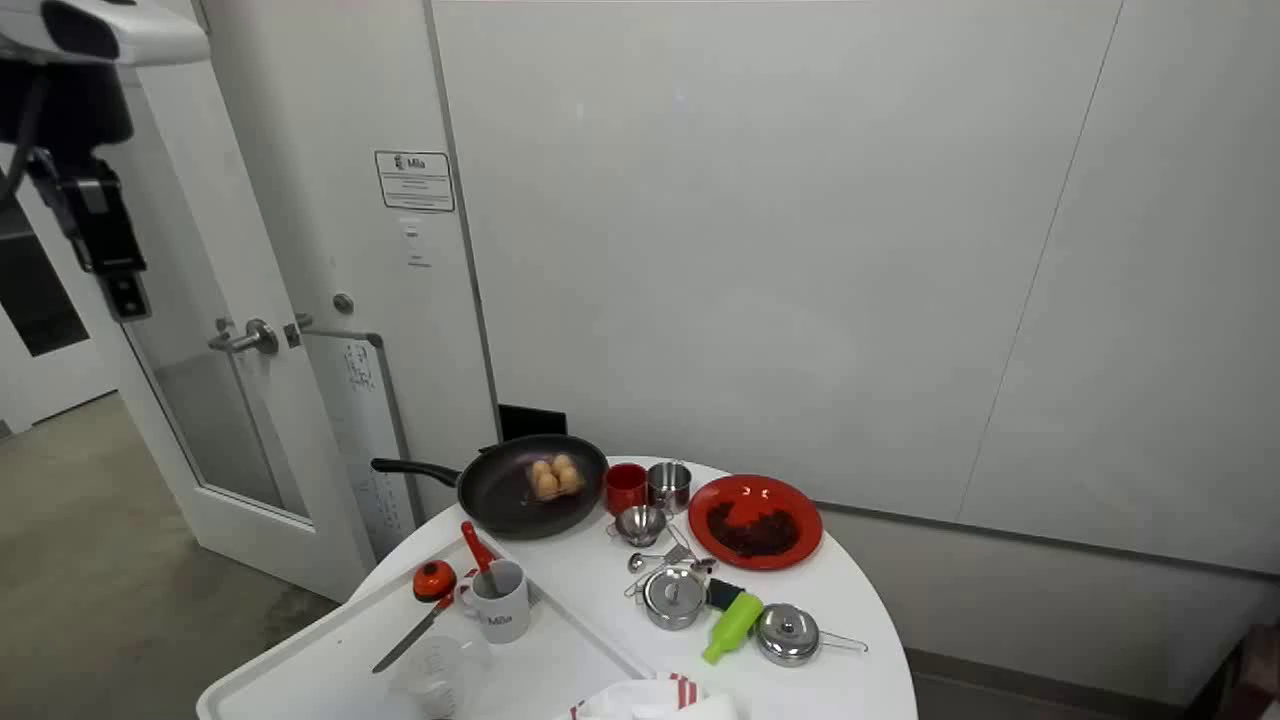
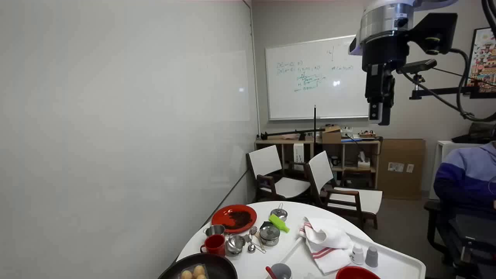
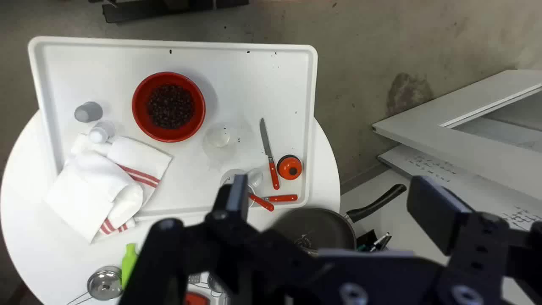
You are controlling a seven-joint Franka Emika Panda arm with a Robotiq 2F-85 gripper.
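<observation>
My gripper is open, its two dark fingers wide apart with nothing between them in the wrist view. It hangs high above the table, pointing down, well clear of everything. Below it, the white tray (image 3: 254, 66) holds a red bowl (image 3: 195, 119) of dark beans, a knife (image 3: 265, 137), an orange-red round object (image 3: 290, 167) and a clear cup (image 3: 219, 137). A grey-white mug (image 1: 501, 610) with one red-handled utensil in it stands on the tray. The black pan (image 1: 510, 504) holds a clear pack of eggs (image 1: 554, 478).
A red plate (image 1: 786, 494) with dark bits, a red mug (image 1: 625, 487), small metal pots (image 1: 673, 598) and a green bottle (image 1: 733, 626) crowd the table's far side. A striped towel (image 3: 91, 188) and two shakers (image 2: 371, 256) occupy one tray end. The pan's handle (image 3: 381, 202) juts past the table edge.
</observation>
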